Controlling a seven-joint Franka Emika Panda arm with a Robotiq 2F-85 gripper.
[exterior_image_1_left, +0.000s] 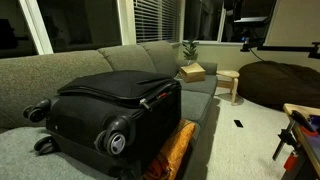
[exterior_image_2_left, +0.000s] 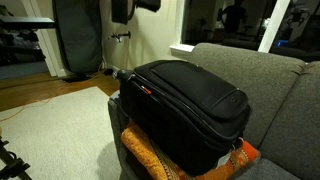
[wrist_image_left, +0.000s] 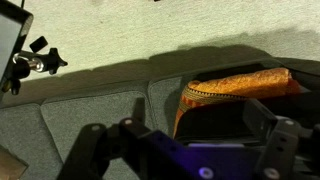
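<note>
In the wrist view my gripper is open, its two dark fingers spread wide. No object shows held between them; an orange patterned cloth (wrist_image_left: 235, 88) lies in view beyond them. A black soft-sided suitcase (exterior_image_2_left: 185, 105) lies on its side on the grey couch, wheels toward the near left in exterior view 1. The same orange cloth (exterior_image_2_left: 165, 155) sits under and beside it. High above the suitcase, dark finger shapes come down from the top edge of exterior view 2. The suitcase's lower parts are partly hidden in the wrist view.
The grey couch (exterior_image_1_left: 40, 85) runs along the windows. A cardboard box (exterior_image_1_left: 192, 72) with a plant sits toward its far end, near a small round stool (exterior_image_1_left: 228, 77). A dark beanbag (exterior_image_1_left: 280, 82) and a wooden table (exterior_image_1_left: 306, 140) stand right. Pale carpet between is mostly clear.
</note>
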